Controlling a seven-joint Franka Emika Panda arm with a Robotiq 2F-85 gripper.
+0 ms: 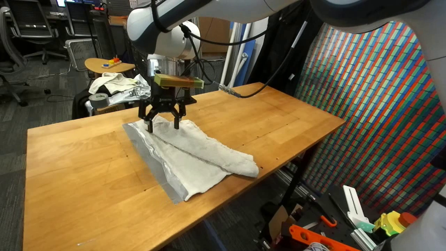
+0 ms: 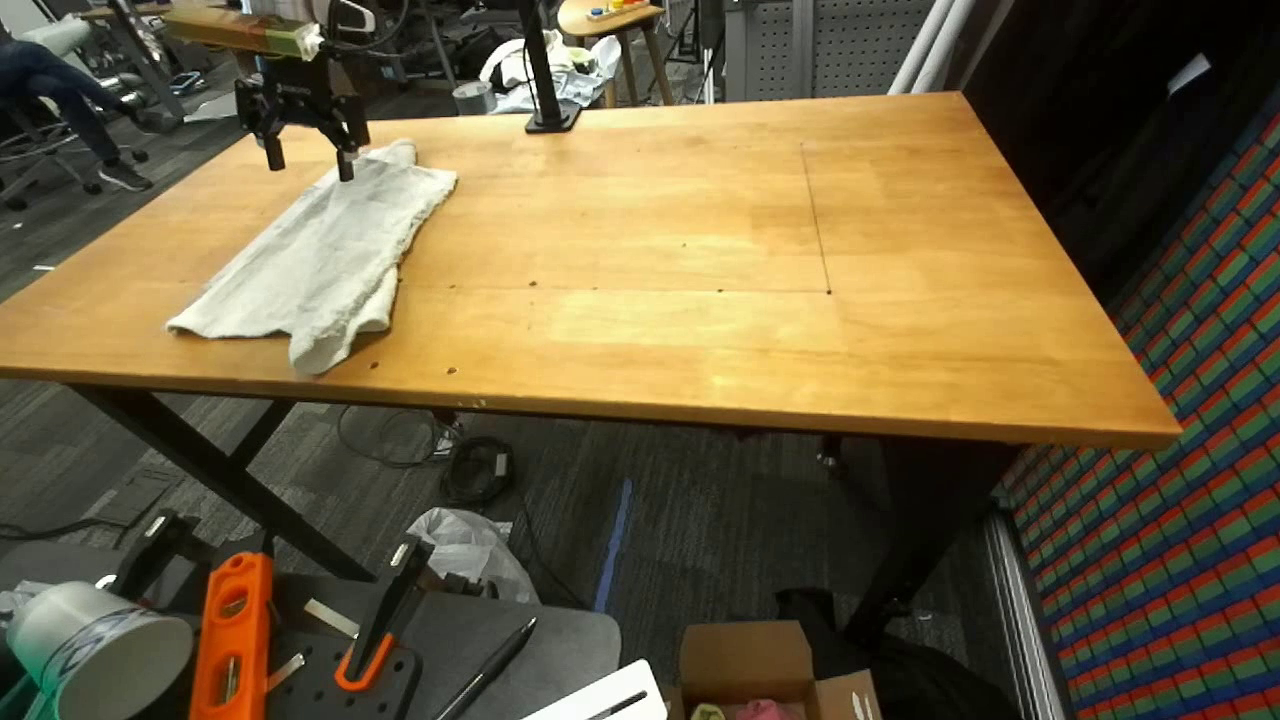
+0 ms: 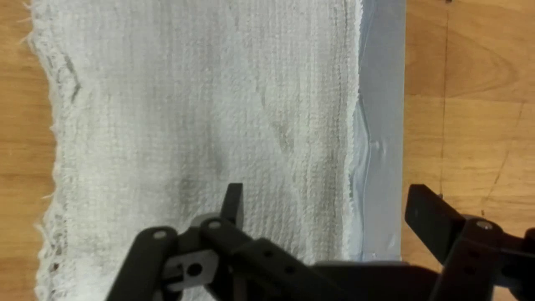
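A whitish woven towel [image 1: 196, 154] lies partly folded over itself on the wooden table, a long crease running toward the front edge. Along its left side runs a strip of grey tape [image 1: 154, 165], which shows on the right of the towel in the wrist view. My gripper [image 1: 163, 129] is open over the far end of the towel, nothing between its fingers. In the wrist view one finger [image 3: 233, 203] is over the cloth and the other is past the tape, above bare wood. Whether either fingertip touches the towel, I cannot tell.
The wooden table [image 2: 672, 240] is bare over its right part. A black post base [image 2: 553, 118] stands at its back edge. Beyond the table, a roll of tape [image 1: 99, 100] sits by piled cloths. Clamps and tools lie on a dark side stand in front.
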